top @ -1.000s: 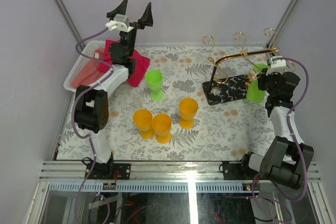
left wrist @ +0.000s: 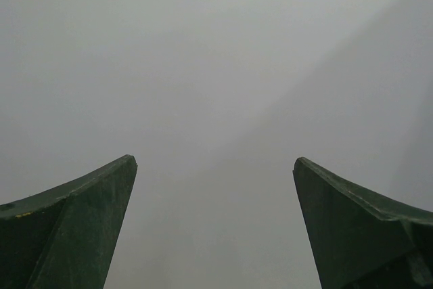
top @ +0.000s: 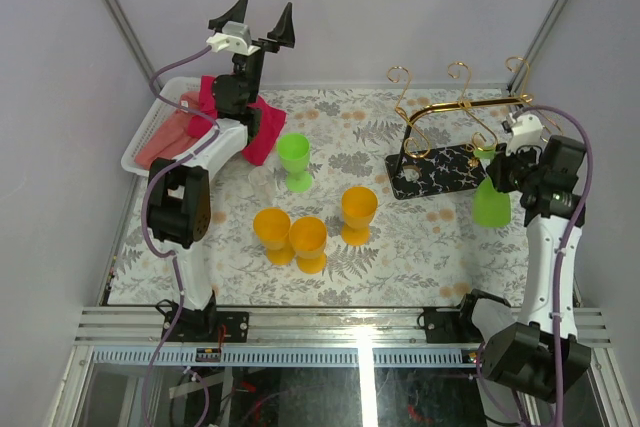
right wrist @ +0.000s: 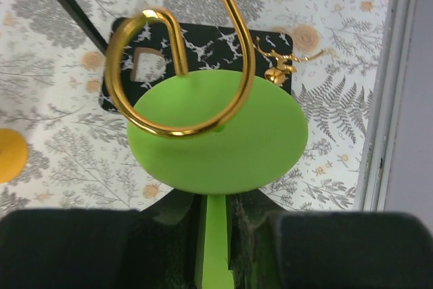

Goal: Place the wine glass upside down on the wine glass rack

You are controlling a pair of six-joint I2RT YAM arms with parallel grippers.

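My right gripper [top: 497,169] is shut on the stem of an upside-down green wine glass [top: 491,205]; in the right wrist view its round foot [right wrist: 264,133] lies beside a gold hook [right wrist: 240,93] of the rack, partly behind it. The gold rack [top: 450,105] with curled hooks stands on a black marbled base [top: 435,175]. My left gripper [top: 251,22] stands open and empty, raised at the back left; its wrist view shows only wall between the fingers.
An upright green glass [top: 294,152] and several orange glasses [top: 358,207] stand mid-table. A white basket [top: 145,137] with pink and red cloths [top: 268,127] is at the left. The front middle is fairly clear.
My right gripper and the green glass have moved slightly toward the front and right over the last second. The left arm is nearly unchanged.
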